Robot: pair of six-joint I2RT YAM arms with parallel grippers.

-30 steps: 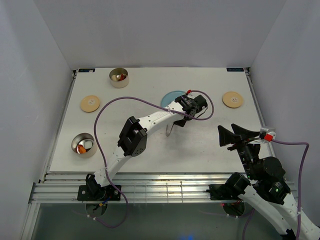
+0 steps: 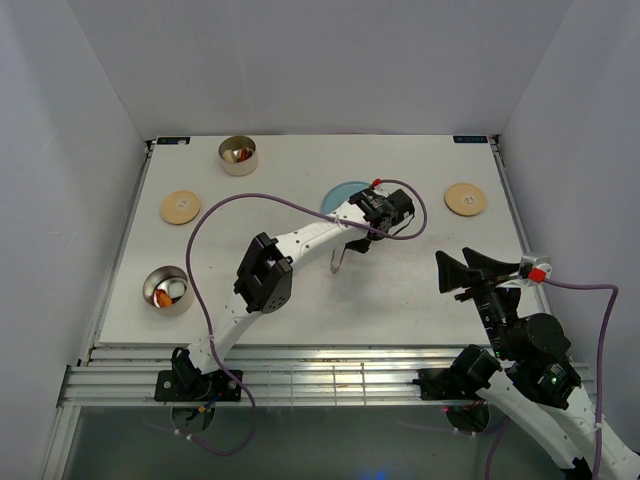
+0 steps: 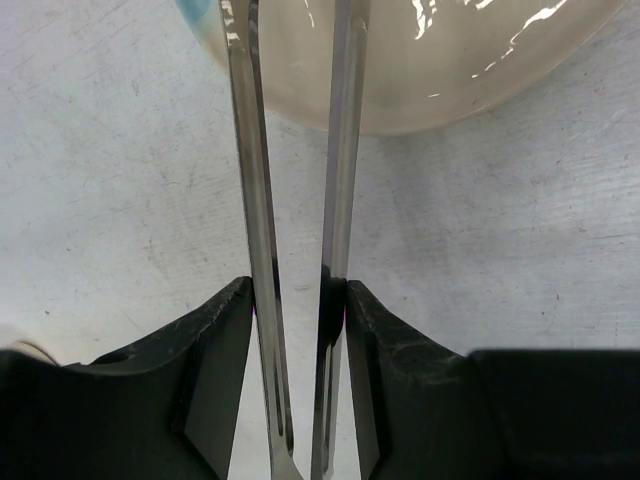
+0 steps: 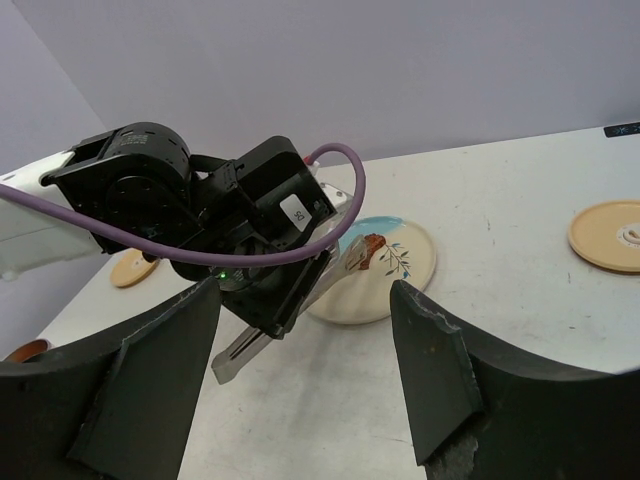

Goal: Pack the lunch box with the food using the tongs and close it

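Metal tongs [image 3: 343, 170] are held between the fingers of my left gripper, which presses on both tong arms; a narrow gap shows between the arms. Their tips reach over the round plate [image 3: 450, 95], cream with a blue edge. In the right wrist view a reddish-brown food piece [image 4: 372, 250] shows at the tong tips over the plate [image 4: 405, 285]; whether it is gripped or lies on the plate I cannot tell. From above, my left hand covers most of the plate [image 2: 340, 194]. My right gripper [image 2: 442, 272] stands open and empty, well off to the right.
Two metal pots with food in them, one at the back [image 2: 238, 157] and one at the front [image 2: 160, 292], stand on the left. Round wooden discs lie at left [image 2: 180, 207] and right [image 2: 465, 199]. The table's right half is mostly clear.
Only a very slight shift of the left arm and the tongs' near end shows. The right arm and the pots are unmoved.
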